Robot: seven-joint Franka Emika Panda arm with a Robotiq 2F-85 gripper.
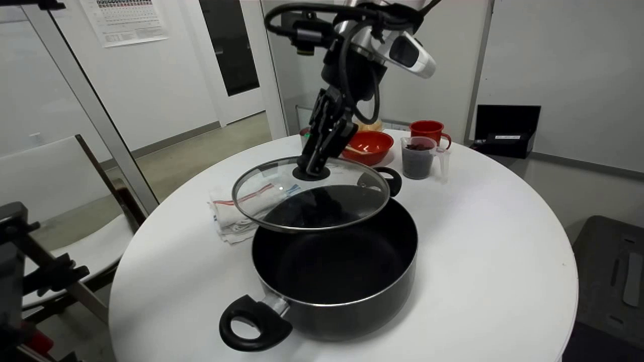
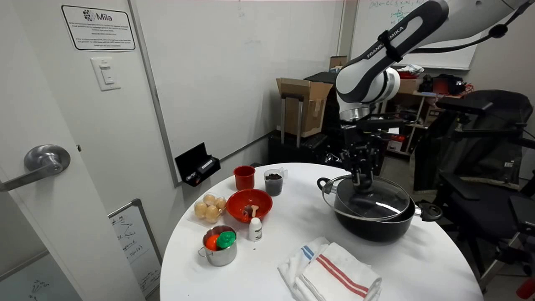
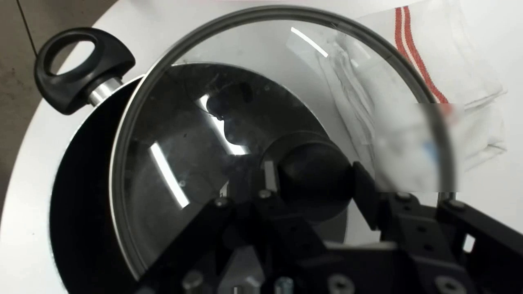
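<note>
My gripper [image 1: 312,164] is shut on the black knob [image 3: 314,176] of a clear glass lid [image 1: 265,208] with a metal rim. Below it stands a black two-handled pot [image 1: 350,313], its near half uncovered in the first exterior view. The lid hangs off-centre, toward the folded towel's side, and overlaps only part of the pot's mouth. From the second exterior view, the lid [image 2: 346,210] looks slightly tilted, close over the pot [image 2: 371,231]. Whether its rim touches the pot, I cannot tell.
A folded white towel [image 2: 341,276] with red and blue stripes lies beside the pot. Farther off are a red bowl [image 2: 263,205], a red mug [image 2: 244,178], a measuring cup [image 2: 273,184], a metal pot [image 2: 220,255], a small white bottle [image 2: 255,230] and eggs [image 2: 210,210].
</note>
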